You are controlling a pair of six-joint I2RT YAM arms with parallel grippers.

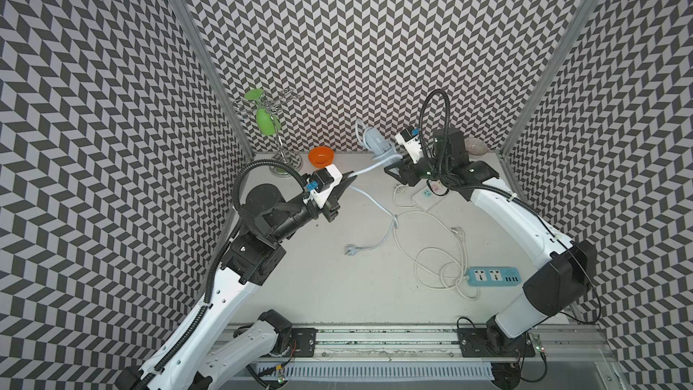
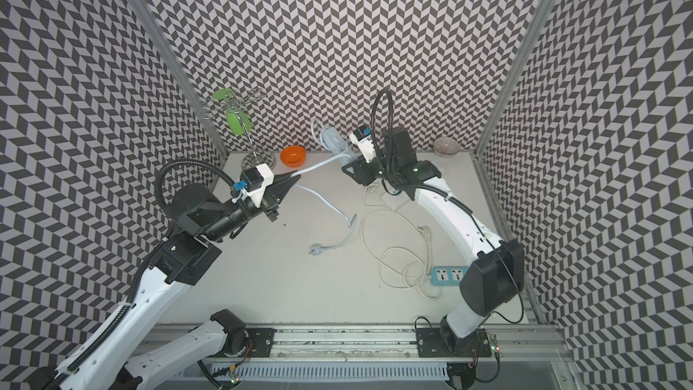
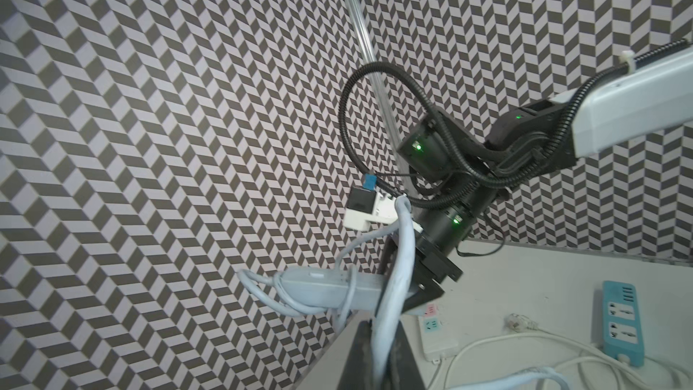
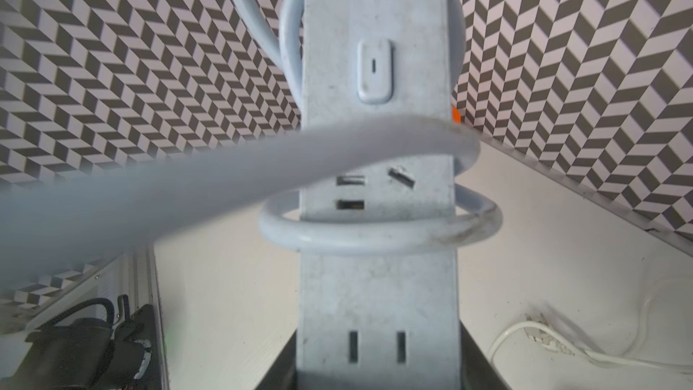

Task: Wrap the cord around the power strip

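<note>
A pale blue power strip [image 4: 375,281] is held in the air by my right gripper [image 1: 393,173], shut on its end. Its cord loops around the strip's body, with one band [image 4: 375,237] crossing the face near the sockets. Another stretch of the cord [image 3: 399,267] runs across to my left gripper, whose fingers are closed on it. From there the free end trails down to the table, where the plug [image 1: 351,250] lies. The back of the strip shows in no view.
A teal power strip [image 1: 493,276] with a coiled cream cord [image 1: 440,267] lies front right. Under the right arm is a white strip [image 1: 429,197]. An orange bowl [image 1: 321,156], a rack with green items [image 1: 267,121] and a pale bowl [image 1: 475,146] stand at the back.
</note>
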